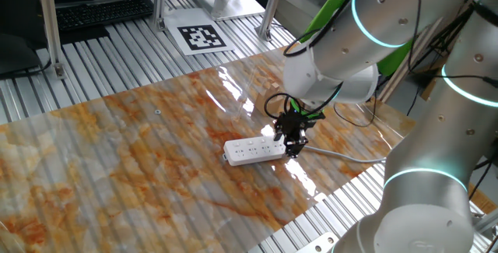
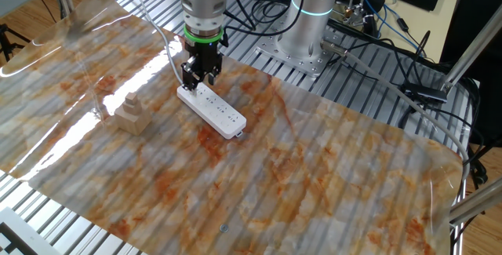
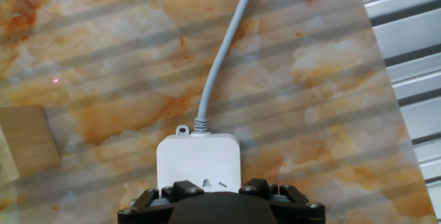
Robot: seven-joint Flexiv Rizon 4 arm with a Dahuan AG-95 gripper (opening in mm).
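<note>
A white power strip (image 1: 253,151) lies flat on the marble-patterned sheet, its row of sockets facing up. My black gripper (image 1: 292,140) points down at its cord end. In the second exterior view the fingers stand apart above that end of the strip (image 2: 212,110), and the gripper (image 2: 201,80) is open. From the wrist, the two fingertips (image 3: 187,188) show spread over the strip's end (image 3: 198,156), with part of a socket visible between them. The gripper's body hides the rest of the strip there. Whether the fingers touch it, I cannot tell.
A grey cord (image 3: 224,52) runs from the strip's end across the sheet. Beside the strip stands a small wooden block (image 2: 132,118) with a raised part. A printed marker sheet (image 1: 201,38) lies on the slatted table. Much of the marble-patterned sheet (image 2: 314,176) is clear.
</note>
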